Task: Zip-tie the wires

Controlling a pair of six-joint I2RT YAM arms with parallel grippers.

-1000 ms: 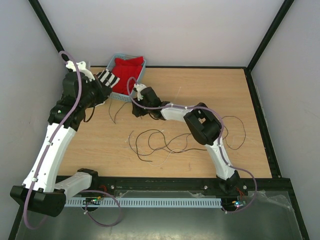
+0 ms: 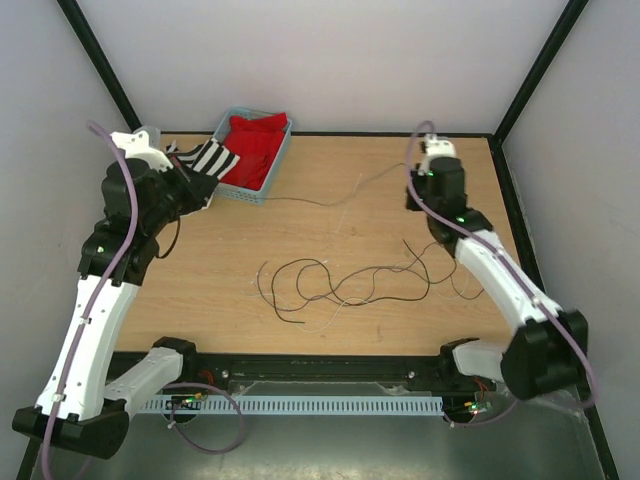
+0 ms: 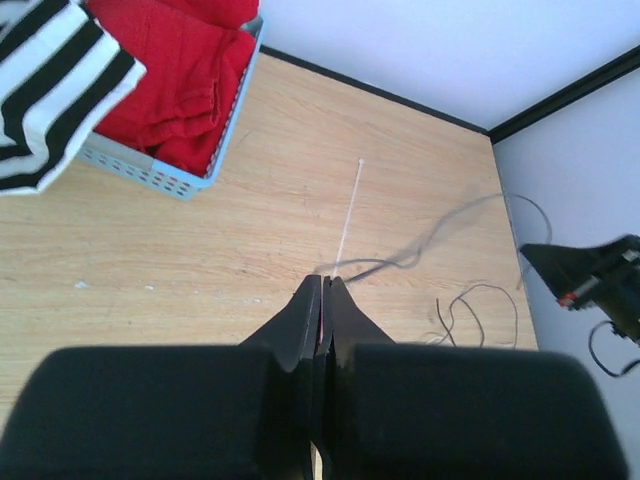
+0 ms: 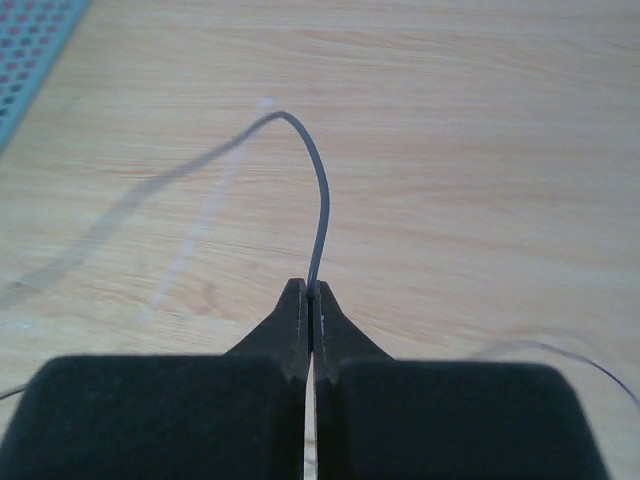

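Note:
In the right wrist view a dark wire (image 4: 322, 190) rises from between the fingertips of my right gripper, which is shut on it. That gripper stands at the right of the table in the top view. The held wire (image 2: 318, 203) stretches left across the table toward the basket. My left gripper is shut at the upper left; wire shows just beyond its tips, but nothing clear shows between its fingers. More loose wires (image 2: 350, 298) lie tangled at the table's front middle. A thin white zip tie (image 3: 349, 212) lies on the wood.
A light blue basket (image 2: 278, 168) with red cloth (image 2: 252, 165) stands at the back left. A black-and-white striped cloth (image 2: 208, 158) lies beside it, partly behind the left gripper. The back right of the table (image 2: 350, 170) is mostly bare.
My right arm has swung from near the basket to the far right, and the wire that hung in a loop between the grippers is stretched rightward. The left gripper has shifted slightly left.

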